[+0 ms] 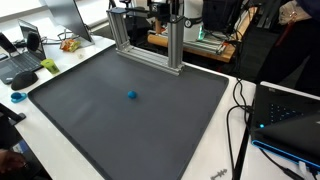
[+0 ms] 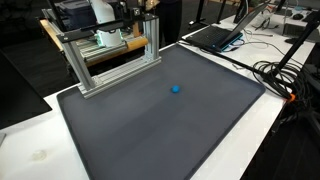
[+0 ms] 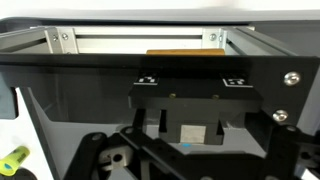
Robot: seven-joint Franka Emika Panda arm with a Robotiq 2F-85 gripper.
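A small blue object (image 1: 132, 95) lies alone on the dark grey mat (image 1: 110, 130); in exterior view 2 the same blue object (image 2: 175, 89) sits toward the far part of the mat. Only a sliver of blue (image 3: 187, 146) shows low in the wrist view. My gripper is open, its dark fingers apart on either side of a black part with a pale square (image 3: 193, 134); no held object can be made out. In the exterior views the gripper is hard to tell from the dark parts at the metal frame.
A silver metal frame (image 2: 120, 77) stands along one edge of the mat. A laptop (image 1: 285, 120) and loose cables (image 1: 238, 110) lie to the right in exterior view 1. At the left are a yellow-green item (image 1: 49, 65) and a blue item (image 1: 18, 97). Most of the mat is bare.
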